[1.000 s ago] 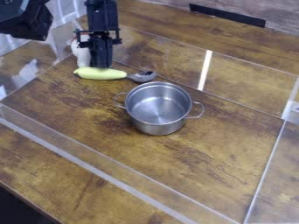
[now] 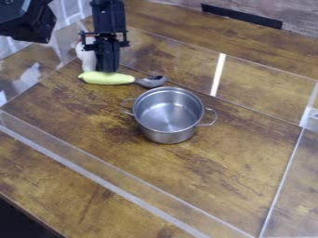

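Observation:
The black gripper (image 2: 104, 61) points down at the upper left, just above a pale yellow-green elongated object (image 2: 107, 78) lying on the wooden table; whether it touches that object is unclear, and its fingers are too small and dark to judge. A grey spoon-like utensil (image 2: 151, 81) lies to the right of the yellow object. A steel pot (image 2: 168, 115) with two side handles stands at the centre, empty. A white object (image 2: 86, 58) is partly visible behind the gripper.
The wooden table (image 2: 149, 181) is clear in front of the pot and to its right. Pale strips and clear edging run along the table's left and right sides. A dark bar (image 2: 243, 13) lies along the back edge.

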